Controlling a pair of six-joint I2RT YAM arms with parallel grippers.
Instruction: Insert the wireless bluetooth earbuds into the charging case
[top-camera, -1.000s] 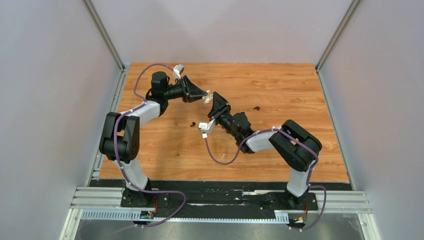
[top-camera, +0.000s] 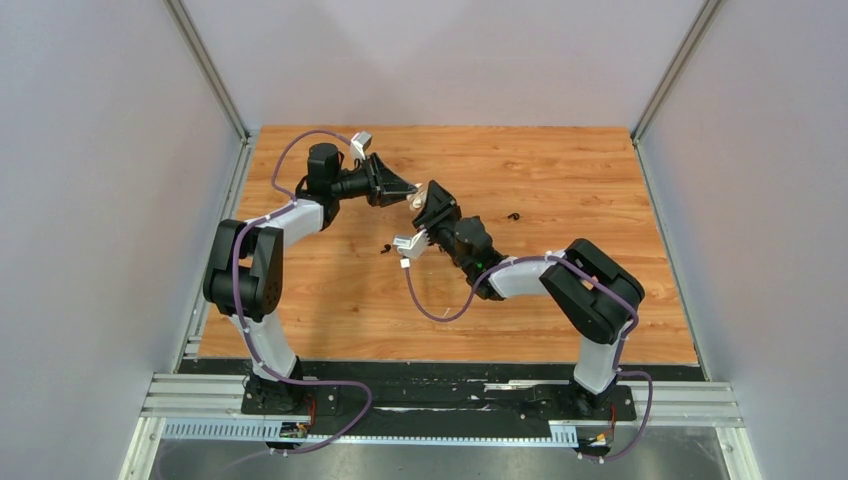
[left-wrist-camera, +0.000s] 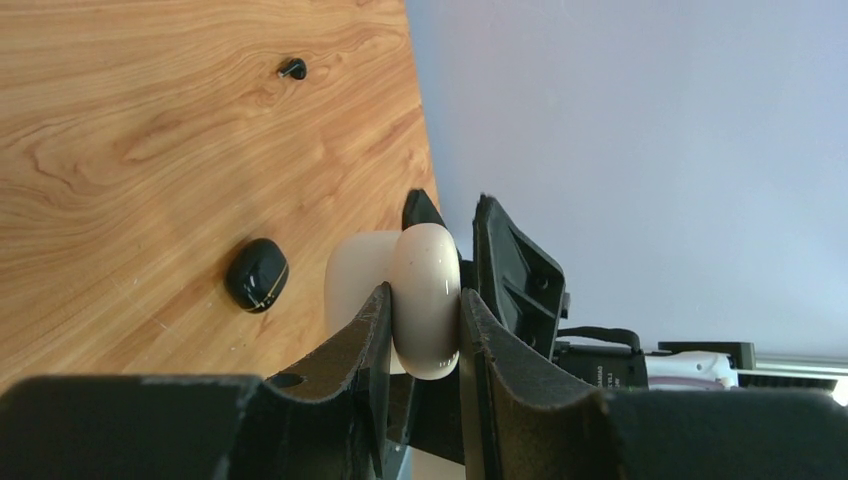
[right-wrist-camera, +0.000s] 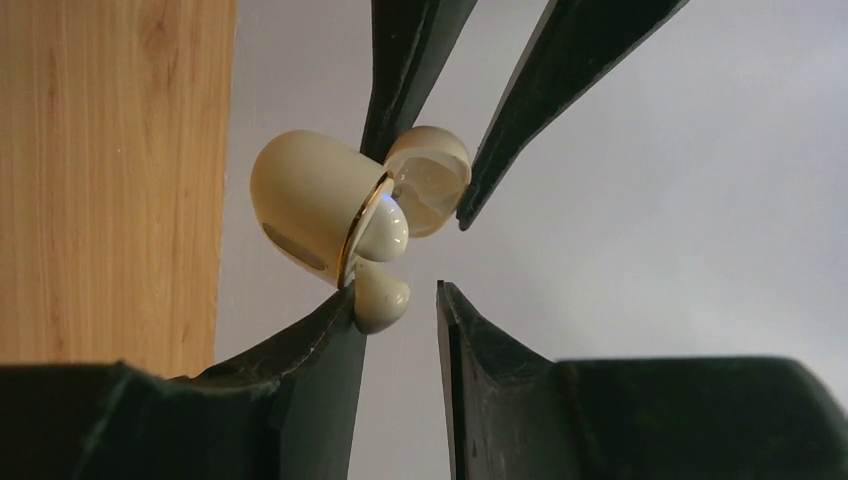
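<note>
The cream charging case (right-wrist-camera: 305, 200) hangs in the air near the centre, lid open. My left gripper is shut on it. In the right wrist view one white earbud (right-wrist-camera: 383, 235) sits in the case, and a second earbud (right-wrist-camera: 378, 300) protrudes below it, beside the tip of the left finger of my right gripper. That gripper stands part open, a gap between its fingertips; whether it touches the earbud is hard to tell.
A small black item (top-camera: 513, 216) lies right of centre, another (top-camera: 386, 249) left of centre. A rounded black object (left-wrist-camera: 257, 275) rests on the wooden table (top-camera: 560, 170). Side walls bound the table.
My right wrist has shifted slightly, its white housing and cable moving a little left and up in the top view. The left arm has barely moved.
</note>
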